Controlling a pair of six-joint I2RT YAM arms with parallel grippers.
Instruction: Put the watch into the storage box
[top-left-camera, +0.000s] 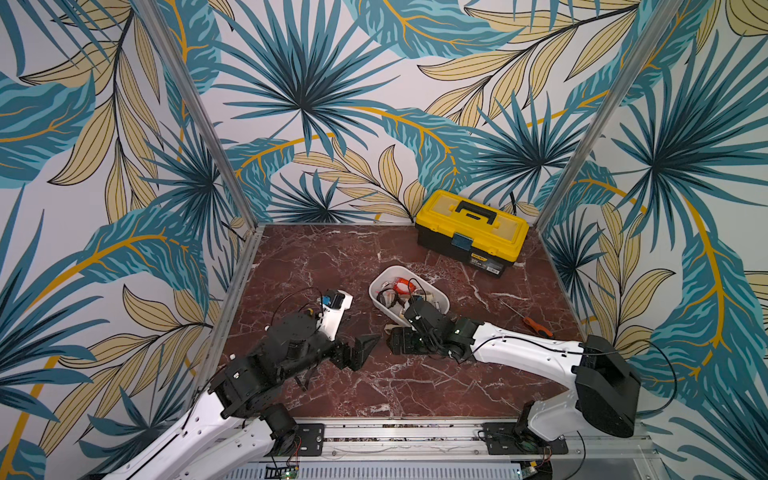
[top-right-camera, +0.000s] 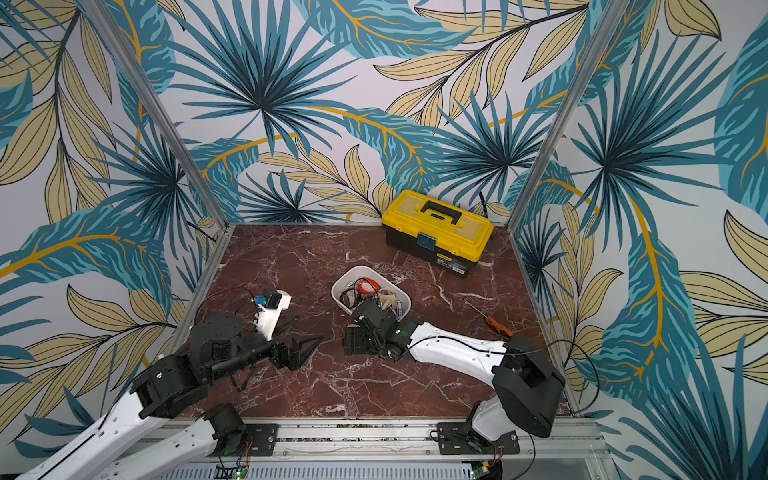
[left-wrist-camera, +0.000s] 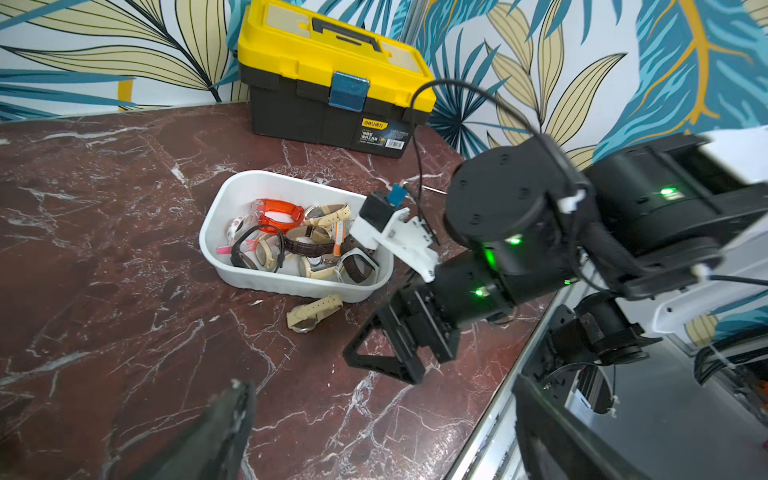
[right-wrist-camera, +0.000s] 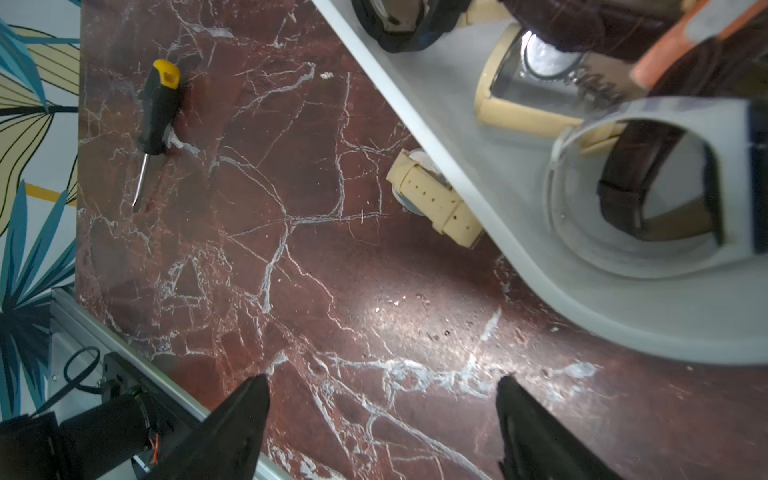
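A beige-strapped watch (left-wrist-camera: 313, 312) lies on the marble table just outside the white storage box (left-wrist-camera: 228, 268), which holds several watches. In the right wrist view the watch (right-wrist-camera: 436, 200) sits beside the box's wall. My right gripper is above the table next to that watch, fingers apart with nothing seen between them. My left gripper (top-left-camera: 356, 352) stands open and empty over the table, left of the right one.
A yellow-lidded toolbox (top-left-camera: 472, 224) stands at the back right. An orange screwdriver (top-left-camera: 536, 326) lies at the right. The left part of the table has free room.
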